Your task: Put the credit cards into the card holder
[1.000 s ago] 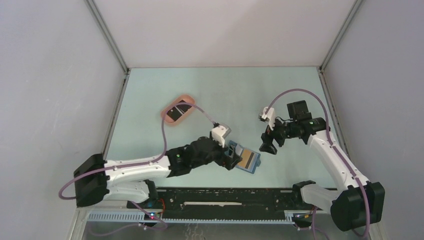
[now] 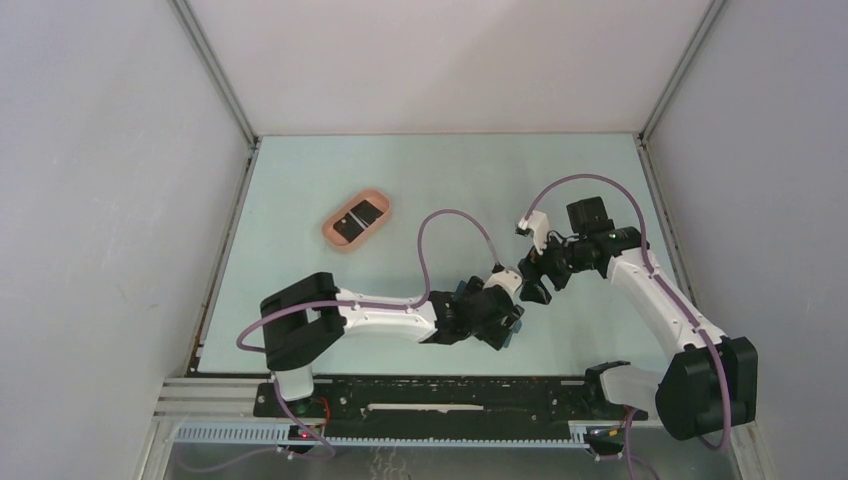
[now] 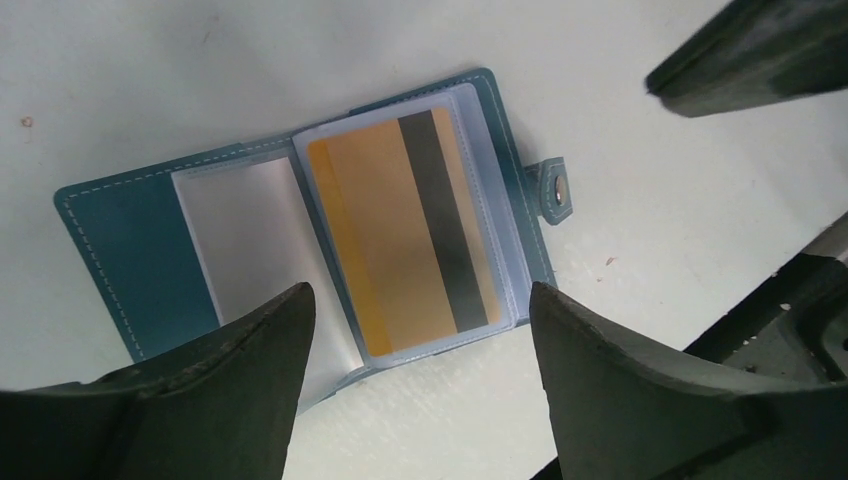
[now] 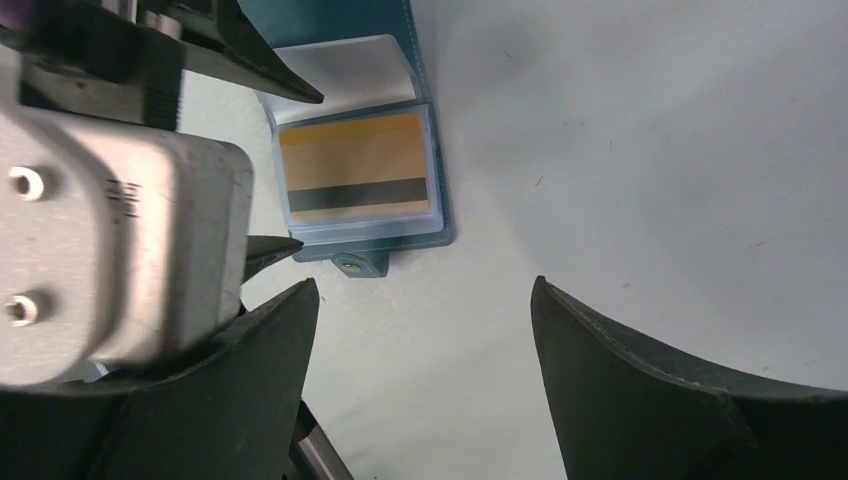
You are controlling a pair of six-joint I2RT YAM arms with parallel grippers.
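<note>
The blue card holder lies spread on the table, with a white flap on one half. Under the clear sleeve of its other half shows a tan card with a dark stripe. My left gripper hovers above the holder, fingers apart, nothing between the fingers, and covers most of it in the top view. My right gripper stands open and empty to the right of the holder, over bare table. A black card and another dark card lie in a pink tray.
The pink tray sits at the upper left of the table. A snap tab sticks out from the holder's edge. Both grippers are close together; the back of the table is otherwise clear.
My left arm has swung right and now hangs over the card holder, which was largely uncovered a second ago. The right arm has shifted slightly, up and to the left.
</note>
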